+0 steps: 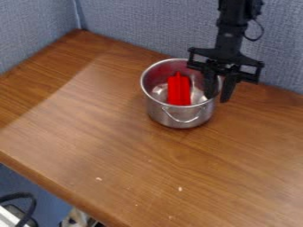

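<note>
A steel pot [164,112] with a wire handle on its side stands on the wooden table [95,151]. Inside it lies a red object [179,89]. My black gripper [217,89] is over the right part of the pot's rim, fingers pointing down, one at or inside the rim. It is shut; whether anything thin is between its fingers cannot be seen clearly.
Grey padded walls border the table at the back and left. The table's left half and front are clear. Cables and some equipment [21,211] sit below the table's edge at the lower left.
</note>
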